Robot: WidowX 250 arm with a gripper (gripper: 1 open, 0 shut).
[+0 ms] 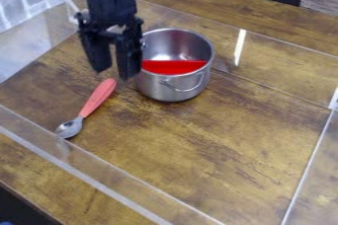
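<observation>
My black gripper [111, 53] is raised at the upper middle left, beside the left rim of a steel pot [176, 84]. Its fingers are blurred; nothing clear shows between them. The pot holds a red piece [169, 66] and has a wire handle on its side. A spoon with a red handle [95, 99] and a metal bowl end lies on the wooden table below the gripper, apart from it.
The wooden table [224, 155] is clear across the right and front. Clear panel edges run along the left and right sides, and a clear upright edge stands behind the pot.
</observation>
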